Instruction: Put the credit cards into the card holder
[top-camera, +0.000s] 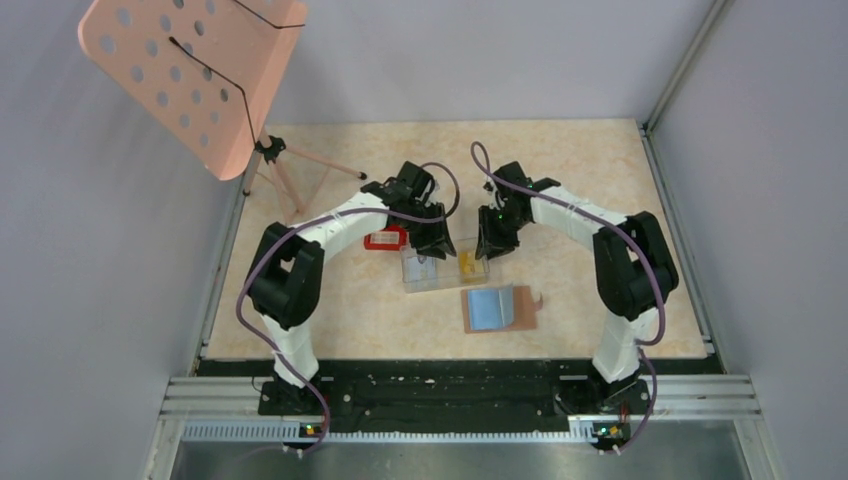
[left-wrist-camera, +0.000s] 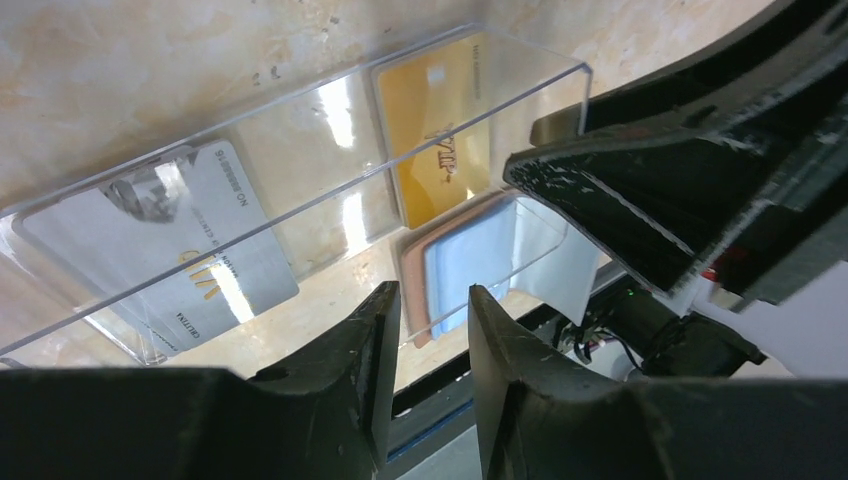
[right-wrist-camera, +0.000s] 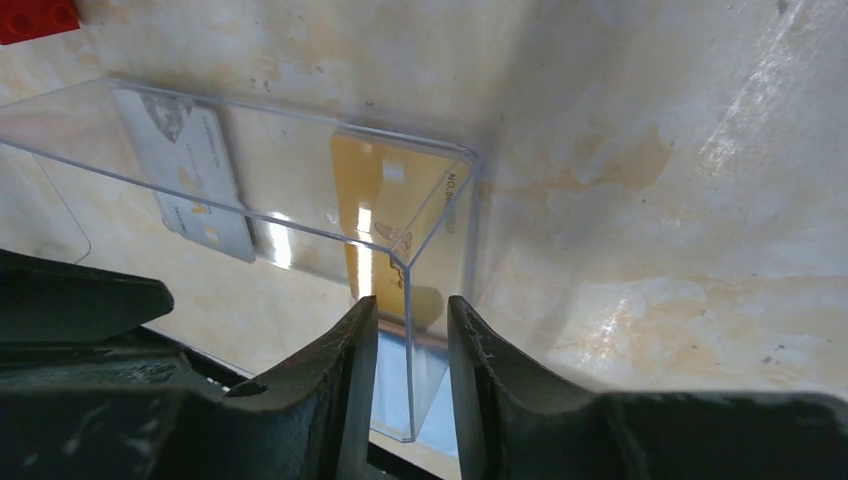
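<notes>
A clear box (top-camera: 432, 285) lies on the table with a silver card (left-wrist-camera: 185, 245) at its left end and a gold card (left-wrist-camera: 435, 125) toward its right end. Both cards look flat inside it. My left gripper stands open at the box, a gap showing between its fingers. At the box's right corner, my right gripper is open, with a clear wall edge between its fingers and room on either side. Just in front of the box rests an open blue and brown folder-like piece (top-camera: 490, 309), possibly the card holder.
A red case (top-camera: 385, 238) lies behind and left of the box, close to my left arm. The peach stand (top-camera: 190, 80) with its tripod leg takes up the back left. Free table surface lies at the front left and far right.
</notes>
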